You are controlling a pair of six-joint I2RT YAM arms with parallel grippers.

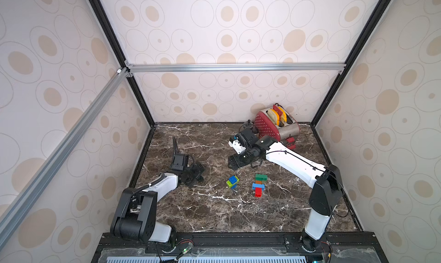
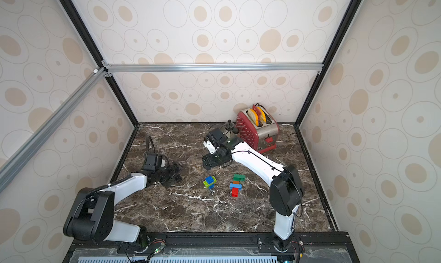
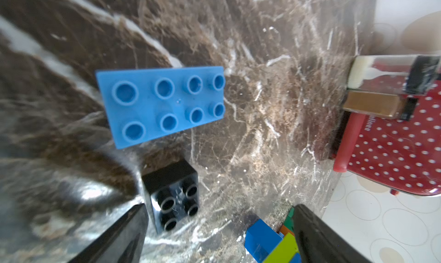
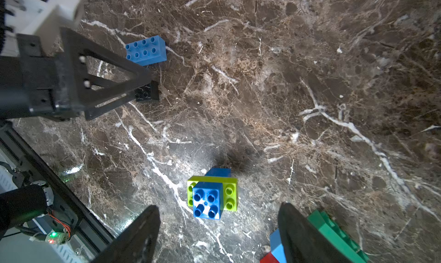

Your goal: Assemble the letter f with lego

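Observation:
In the left wrist view a long blue brick [image 3: 161, 104] lies studs up, a small black brick [image 3: 175, 198] close beside it. My left gripper [image 1: 198, 174] is open near them, with nothing held. From the top left view its fingers cover both bricks. Right of it on the table stands a stack [image 1: 233, 182] of a lime brick between blue ones; the right wrist view shows its top blue brick [image 4: 207, 199]. Farther right is a flat group with a green brick [image 1: 261, 177], a blue one [image 1: 258, 186] and a red one [image 1: 258, 192]. My right gripper [image 1: 235, 162] hovers beyond the stack, open and empty.
A red toaster [image 1: 271, 123] with toy toast stands at the back right, a bottle-like item [image 3: 381, 74] beside it in the left wrist view. The front middle of the marbled table [image 1: 220, 212] is free.

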